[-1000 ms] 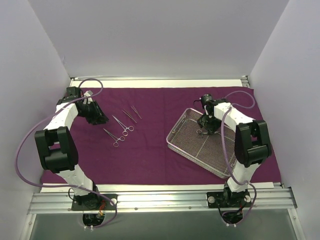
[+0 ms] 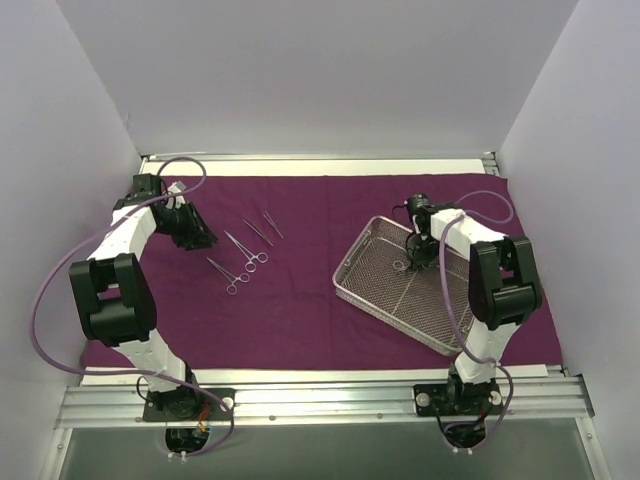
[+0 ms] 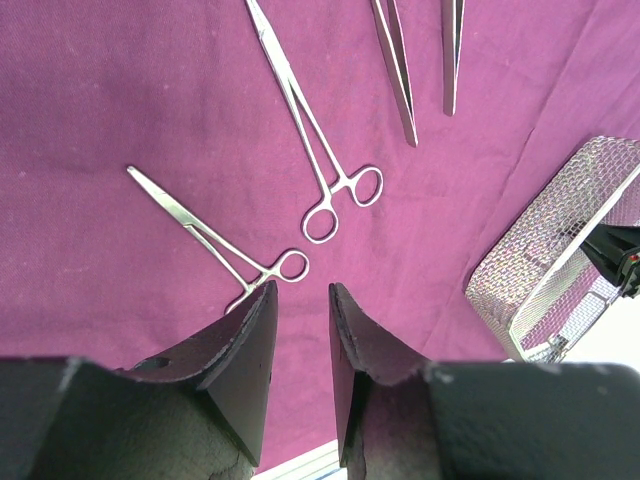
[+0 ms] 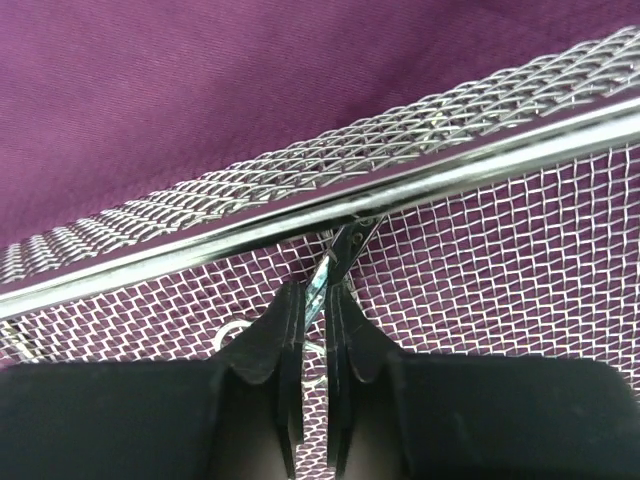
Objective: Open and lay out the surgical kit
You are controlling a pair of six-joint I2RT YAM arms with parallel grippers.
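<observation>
Inside the wire mesh basket (image 2: 385,311), scissors (image 4: 347,245) lie near one wall, blades toward the rim; a ring (image 2: 400,266) shows from above. My right gripper is down in the basket, its fingers close together with the scissors' middle between them; whether they grip is unclear. On the cloth at left rest two ring-handled clamps, the upper one (image 3: 300,105) and the lower one (image 3: 215,237), plus two tweezers, one (image 3: 396,70) left of the other (image 3: 452,55). Over the cloth near the clamps, my left gripper stands open and empty.
The basket's metal rim (image 4: 400,188) crosses close ahead of the right fingers. Purple cloth (image 2: 300,320) covers the table, bare between the laid instruments and the basket. Grey walls (image 2: 310,80) enclose the workspace.
My right gripper has shifted slightly within the basket, and its fingers look closer over the scissors. The left arm and the instruments on the cloth have stayed still.
</observation>
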